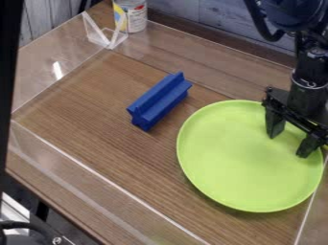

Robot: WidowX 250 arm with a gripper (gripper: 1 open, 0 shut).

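A black robot gripper hangs at the right edge, its open fingers low over the rear right part of a bright green plate. Nothing shows between the fingers; whether they touch the plate cannot be told. A blue block-like object lies on the wooden table to the left of the plate, apart from it.
A can stands at the back left beside a white, partly clear object. The wooden table is bare on the left and behind the plate. A grey wall runs along the back.
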